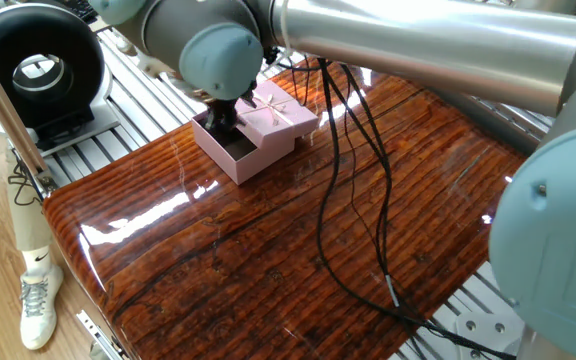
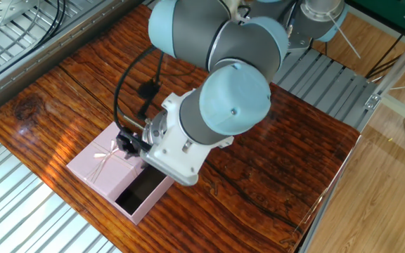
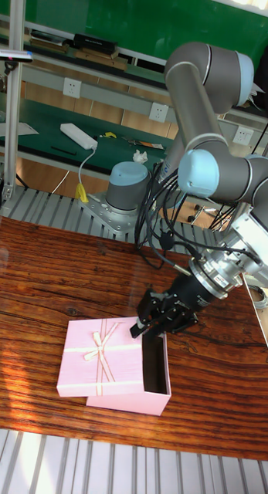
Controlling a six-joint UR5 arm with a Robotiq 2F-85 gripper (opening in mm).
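Observation:
A pink gift box [image 3: 130, 403] stands on the glossy brown wooden table. Its lid [image 3: 79, 356], tied with a pale ribbon bow [image 3: 99, 346], lies shifted sideways across the top, leaving a strip of the dark inside uncovered. My black gripper [image 3: 146, 323] is tilted over that opening, close to the lid's edge. Whether it touches the lid, I cannot tell. From exterior view 2 the wrist hides most of the gripper, beside the lid [image 2: 97, 165]. The spread of the fingers is unclear, and nothing can be made out between them.
Loose black cables [image 1: 385, 200] hang from the arm down over the table. Bare wood [image 1: 258, 270] lies open across much of the tabletop. A black ring-shaped device [image 1: 36, 70] stands on the slatted metal bench beyond one edge.

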